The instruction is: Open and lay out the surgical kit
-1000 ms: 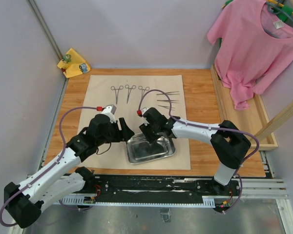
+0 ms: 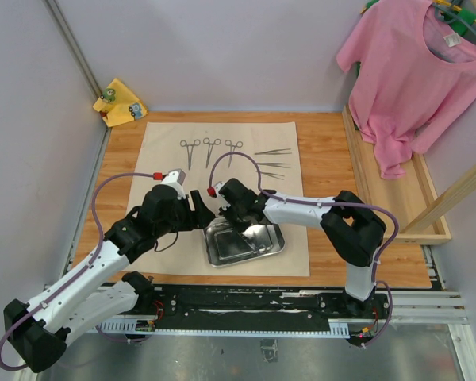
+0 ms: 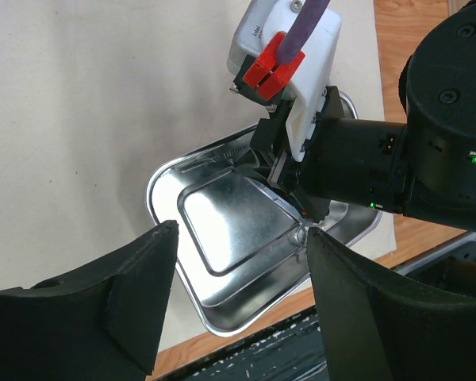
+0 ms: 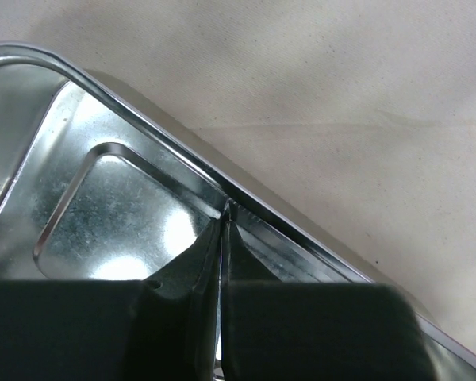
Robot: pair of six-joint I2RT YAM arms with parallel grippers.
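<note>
A steel tray [image 2: 226, 250] lies on the front of the cream cloth [image 2: 166, 135]. My right gripper is down inside the tray [image 4: 95, 238] at its rear wall, fingers shut together. A slim metal instrument [image 3: 270, 198] lies in the tray beneath it, partly hidden. My left gripper [image 2: 202, 210] stands open at the tray's left, above it, nothing between its fingers. Behind the tray, several scissor-handled clamps [image 2: 210, 147] lie in a row, with several tweezers [image 2: 271, 163] to their right.
A yellow cloth [image 2: 120, 103] lies at the back left. A wooden rack [image 2: 420, 230] with a pink shirt [image 2: 397, 79] stands at the right. The cloth's left part is clear.
My right arm has moved left, its gripper now lower at the tray's rear wall. Its fingers closed there just now but missed the slim metal instrument in the tray. My left arm has barely moved.
</note>
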